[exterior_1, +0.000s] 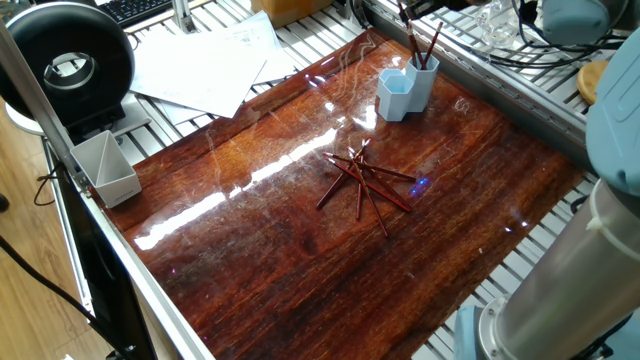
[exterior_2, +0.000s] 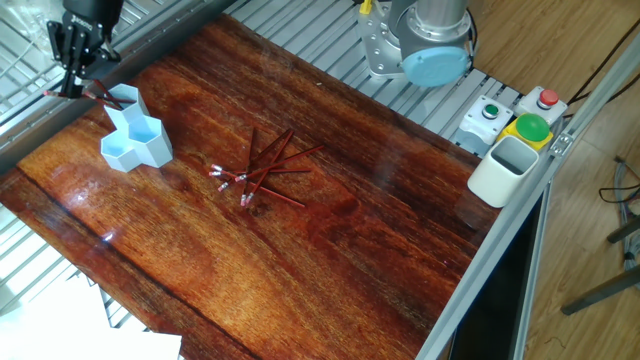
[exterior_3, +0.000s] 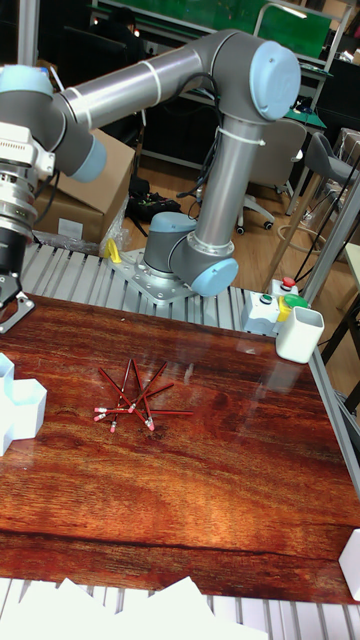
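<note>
Several dark red pencils (exterior_1: 366, 188) lie crossed in a loose pile near the middle of the wooden table, their pale eraser ends bunched together. A light blue holder (exterior_2: 122, 150) made of joined hexagonal cups stands near the table's edge. Slim red pencils (exterior_1: 413, 42) lean upright in one of its cups; the other visible cups look empty. My gripper (exterior_2: 72, 88) hangs by that cup, close to the pencil tops, at the upper left of exterior view 2. In exterior view 3 the left border cuts it off. Whether its fingers are apart or closed is unclear.
A white square container (exterior_2: 503, 171) stands at the table's corner, beside a box with a green button (exterior_2: 533, 127). White papers (exterior_1: 205, 68) lie along another side. Bare wood surrounds the pencil pile.
</note>
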